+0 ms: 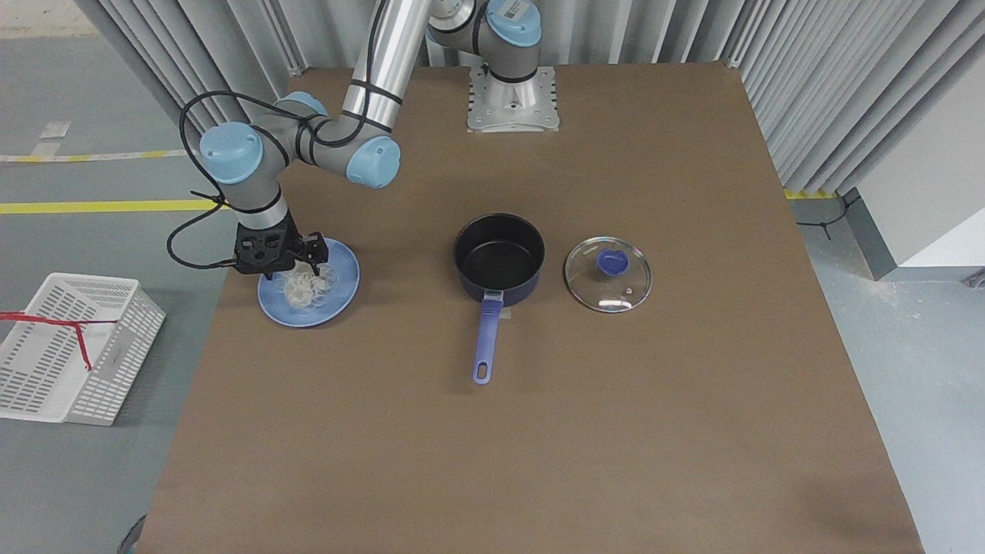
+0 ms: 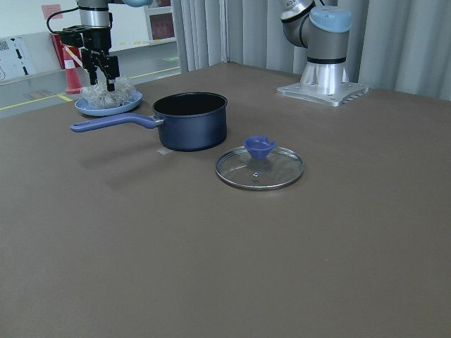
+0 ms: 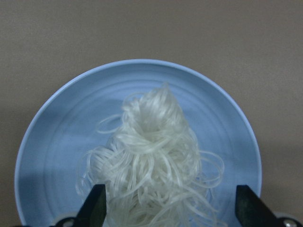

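White translucent noodles lie heaped on a light blue plate at the table's left. My gripper is low over the plate, open, its two fingers either side of the noodle heap in the wrist view; in the left view it reaches down into the noodles. A dark blue saucepan with a lighter blue handle stands right of the plate. A glass lid with a blue knob lies right of the pan.
The brown table is clear in front and at the back right. A white plastic basket with red straps stands on the floor at the left, off the table.
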